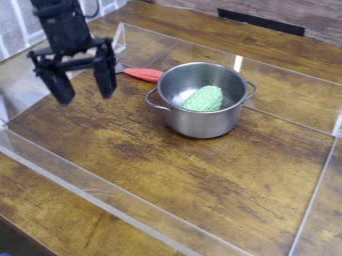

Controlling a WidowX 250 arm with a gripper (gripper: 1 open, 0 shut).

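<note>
A black robot gripper (83,82) hangs at the upper left, blurred, its fingers spread open with nothing seen between them. To its right a steel pot (201,120) with two side handles stands on the wooden table (174,190). A pale green, bumpy oblong object (203,98) lies inside the pot. Behind the pot's left side lies a red object (142,73), partly hidden by the gripper's side or the pot.
Clear plastic walls (283,75) border the work area on several sides. The wood in front of the pot and to its right is bare.
</note>
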